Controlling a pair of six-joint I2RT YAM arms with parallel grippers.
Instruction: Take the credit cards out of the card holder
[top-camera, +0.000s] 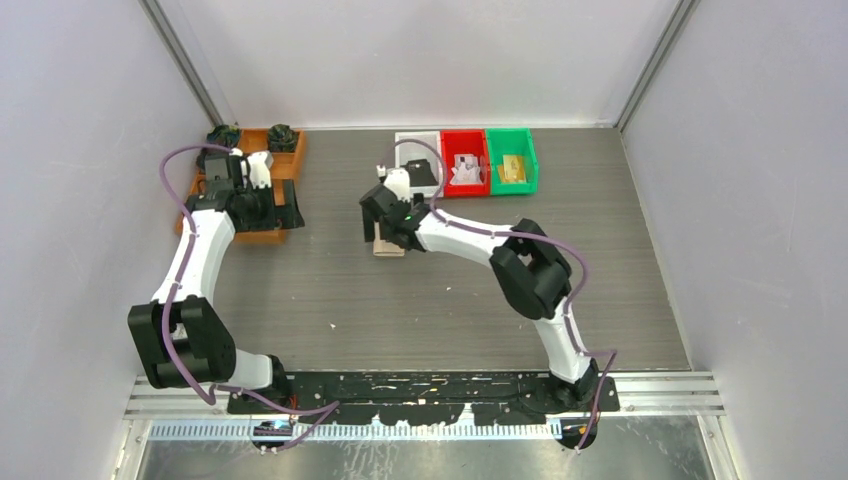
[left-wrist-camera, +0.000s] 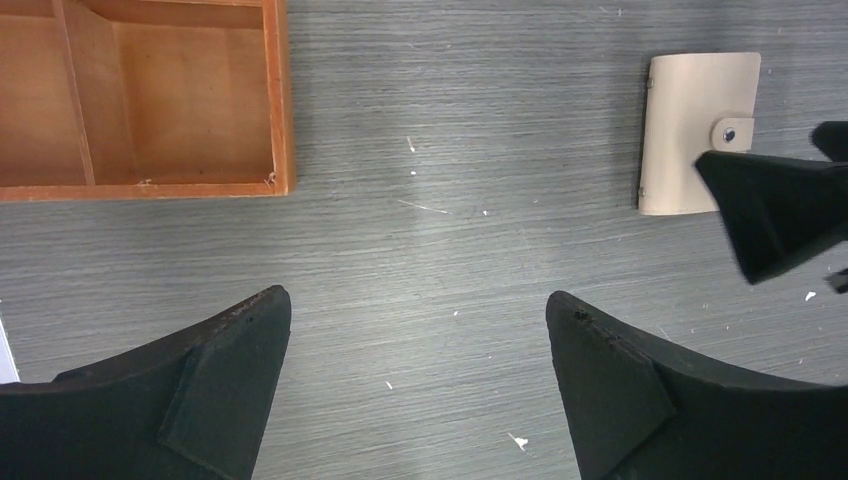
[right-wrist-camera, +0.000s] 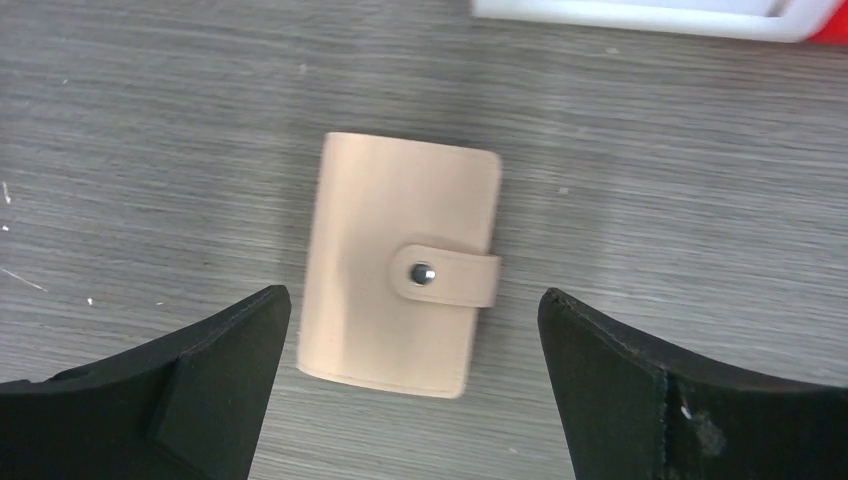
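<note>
The beige card holder (right-wrist-camera: 370, 230) lies flat on the table, its snap strap (right-wrist-camera: 455, 276) fastened at the right side. No cards show outside it. My right gripper is open above the holder, with the holder between its fingers in the right wrist view but apart from them. From above, the right hand covers most of the holder (top-camera: 389, 249). My left gripper stands open and empty at the left, by the wooden box. In the left wrist view the holder (left-wrist-camera: 690, 110) is at the upper right, partly behind a right gripper finger (left-wrist-camera: 770, 205).
A wooden box (left-wrist-camera: 282, 110) with compartments stands at the left. White (top-camera: 402, 134), red (top-camera: 463, 134) and green (top-camera: 533, 160) bins line the back, with small items inside. The table's front is clear.
</note>
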